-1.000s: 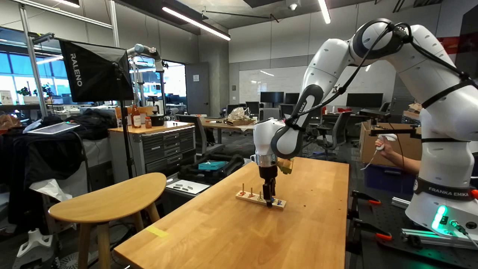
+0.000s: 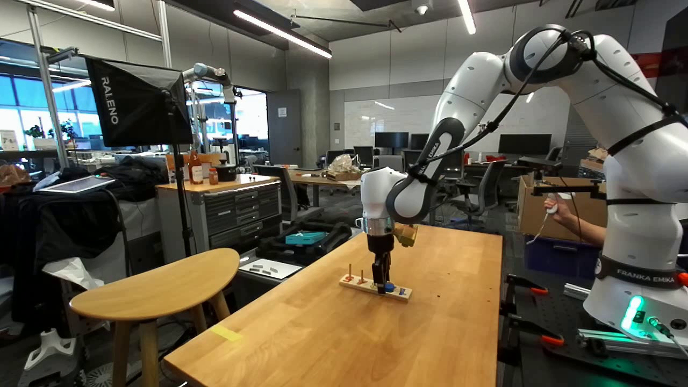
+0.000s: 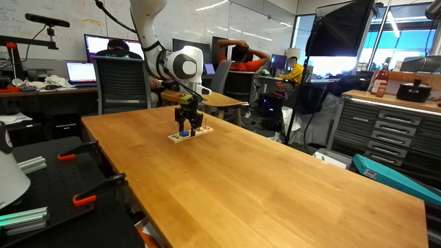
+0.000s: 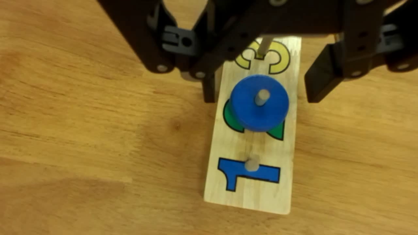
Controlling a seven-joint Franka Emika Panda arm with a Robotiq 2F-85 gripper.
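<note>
A pale wooden board [image 4: 250, 195] with printed numbers and upright pegs lies on the table. A blue disc [image 4: 250, 113] sits around the peg over the green 2, and the peg's tip pokes through its hole. Bare peg [image 4: 251, 164] stands on the blue 1. My gripper straddles the board close to the disc, one finger on each side, with gaps between the fingers and the disc. In exterior view 1 the gripper [image 2: 381, 289] points straight down at the board; the disc [image 2: 389, 287] shows beside it. Exterior view 2 shows the blue disc [image 3: 184, 133] between the fingers.
Most of the wooden table [image 3: 268, 177] is bare. Clamps [image 2: 542, 329] sit beside it on the robot's side. A stool [image 2: 161, 284] stands off the table's other side.
My gripper has shifted slightly left in exterior view 1, along the board toward its middle. The blue disc shows more clearly now; the board looks unmoved.
</note>
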